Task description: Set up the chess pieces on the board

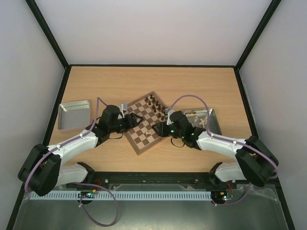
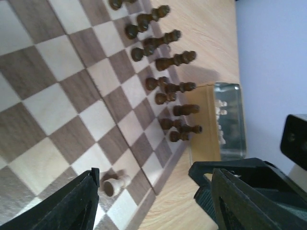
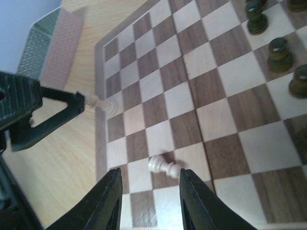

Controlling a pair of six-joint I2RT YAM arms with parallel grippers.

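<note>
The checkered board point(image 1: 144, 136) carries dark pieces point(image 2: 175, 59) in rows along its far right side. A white piece point(image 3: 164, 165) lies on its side on the board, just beyond my right gripper, which is open. My left gripper point(image 1: 136, 120) hangs over the board's left part; in the right wrist view a second white piece point(image 3: 100, 103) shows by its fingers, though whether it is held is unclear. The same lying piece point(image 2: 115, 184) appears between the left wrist view's fingertips from above.
A steel tray point(image 1: 213, 124) with white pieces stands to the board's right. An empty tray point(image 1: 73, 116) sits at the left. The back of the table is clear.
</note>
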